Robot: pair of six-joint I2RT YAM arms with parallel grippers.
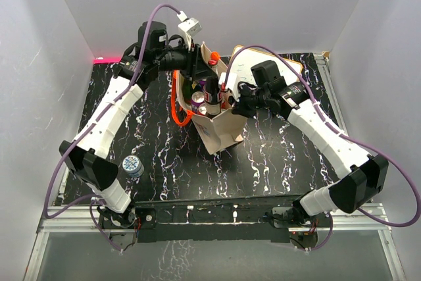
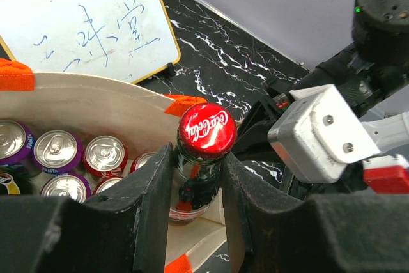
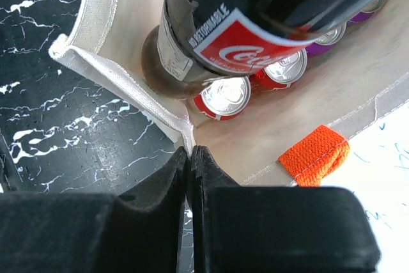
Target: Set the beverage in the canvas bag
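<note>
The canvas bag [image 1: 217,133] stands mid-table holding several cans and bottles. A cola bottle [image 1: 212,93] with a red cap is inside it, upright to slightly tilted, in the right wrist view seen by its label [image 3: 243,46]. My left gripper [image 1: 200,64] is around the bottle's top, just below the cap; whether the fingers press on it is unclear. My right gripper [image 1: 237,106] is shut on the bag's rim at the right side.
A whiteboard [image 1: 250,64] lies behind the bag at the right. A lidded jar [image 1: 132,166] stands at the front left. The front of the table is otherwise clear.
</note>
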